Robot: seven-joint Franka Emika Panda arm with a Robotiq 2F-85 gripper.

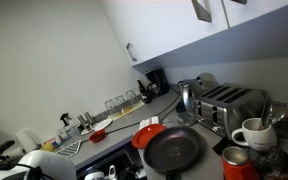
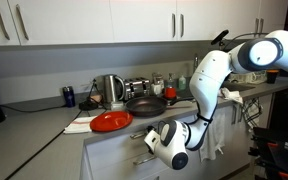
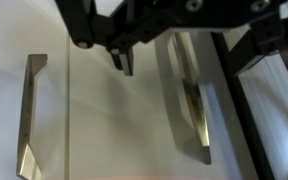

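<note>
My gripper is open in the wrist view, its dark fingers wide apart. A metal drawer handle on a white drawer front appears in the space between them; whether a finger touches it cannot be told. A second handle lies further left, past a seam between the fronts. In exterior view 2 the white arm reaches low to the drawers, with the gripper close to the front just under the counter. The arm's end is mostly cut off in exterior view 1.
Above the drawers, a black pan stands on the counter near its front edge, beside a red plate. A toaster, a white mug and a red canister are close by. The counter's left part holds a black coffee maker, glasses and dishes.
</note>
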